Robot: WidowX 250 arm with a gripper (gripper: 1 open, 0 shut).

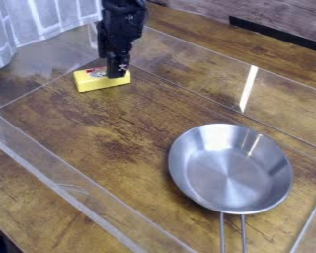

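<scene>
A black gripper (115, 61) hangs at the upper middle-left, its fingers low over a small yellow block (102, 83) that has a darker, reddish marking on top. The fingertips are at or just above the block's right part; whether they touch it is unclear. The gripper is open.
A steel pan (229, 166) with its handle toward the bottom edge takes up the lower right of the wooden table. The middle and lower left of the table are bare. A transparent, shiny edge runs along the left side.
</scene>
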